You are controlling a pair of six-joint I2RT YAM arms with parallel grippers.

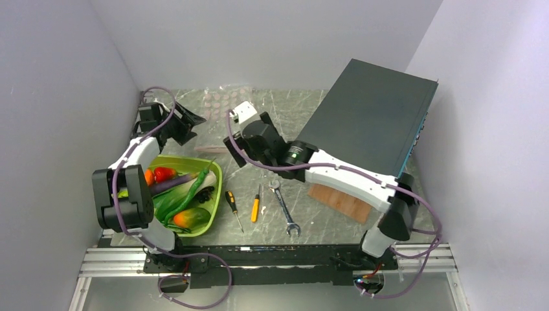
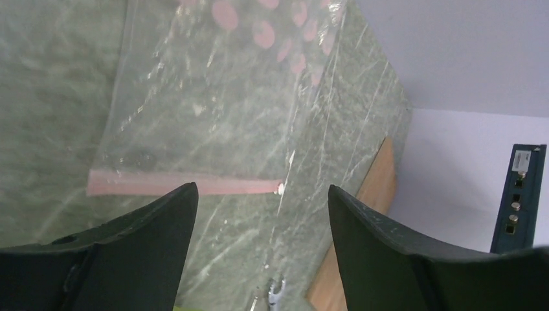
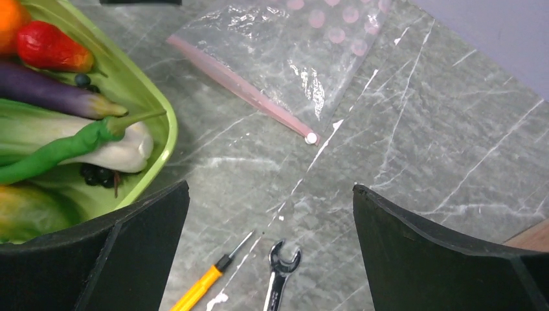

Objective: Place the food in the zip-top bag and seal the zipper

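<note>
The clear zip bag (image 2: 207, 110) with pink dots and a pink zipper strip (image 3: 246, 87) lies flat on the grey counter toward the back, left of centre. A green bin (image 3: 155, 175) of food holds an eggplant (image 3: 58, 91), red pepper (image 3: 52, 48), leek and green chilli among others. My left gripper (image 1: 192, 127) stands open over the counter at the bag's left, empty. My right gripper (image 1: 246, 139) is open above the area at the bag's front right, nothing between its fingers.
Screwdrivers (image 1: 256, 207) and a wrench (image 1: 285, 214) lie at front centre. A large dark panel (image 1: 369, 116) with a wooden board (image 1: 340, 201) beside it fills the right. Walls close in behind and at both sides.
</note>
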